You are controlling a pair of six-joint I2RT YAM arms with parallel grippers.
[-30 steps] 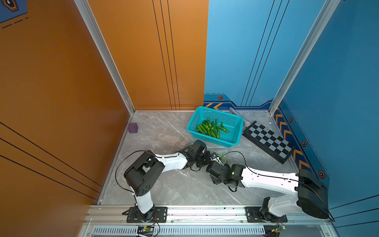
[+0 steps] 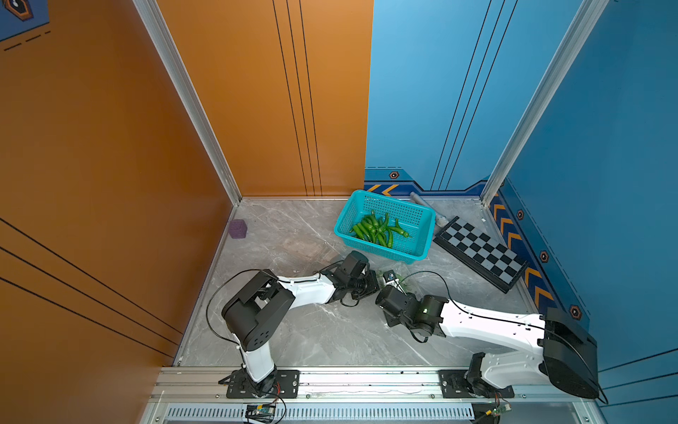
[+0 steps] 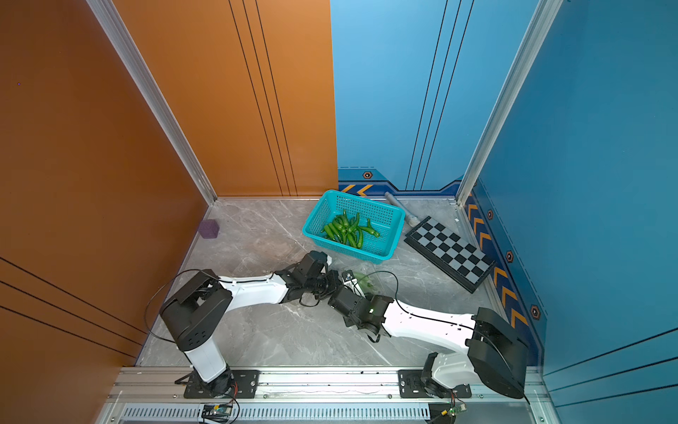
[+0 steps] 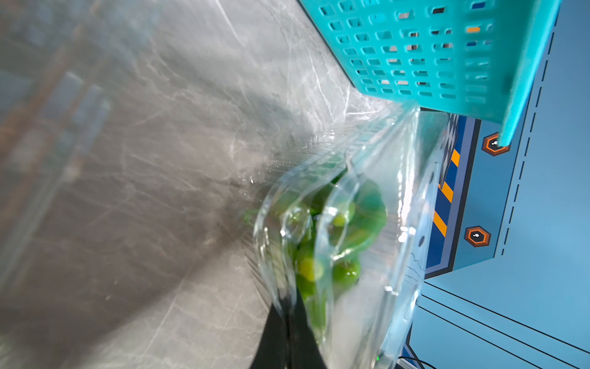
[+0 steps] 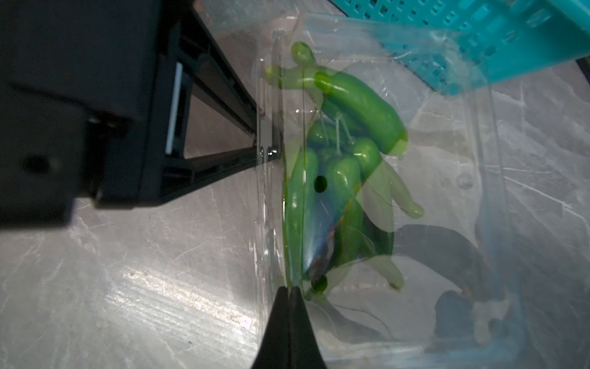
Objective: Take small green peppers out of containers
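Note:
Green peppers show through a clear plastic container on the table, with the clear lid (image 4: pixel 408 196) over them at an angle in the left wrist view. My left gripper is shut on the container's left edge, fingertips meeting the clear plastic. From the right, my right gripper reaches over the container's near left part. Its fingers are together with nothing between them, and the lid is outside them. Both arms partly hide the container in the top views.
Behind the container stands a turquoise basket (image 2: pixel 422 248) with several green peppers (image 2: pixel 374 227) inside. A checkered board (image 2: pixel 483 251) lies to the right, and a purple block (image 2: pixel 238 228) at the far left. Open table surrounds the left arm.
The right gripper's arm has shifted slightly right. Its fingers closed at the edge of the clear lid but did not catch it. The left arm holds still.

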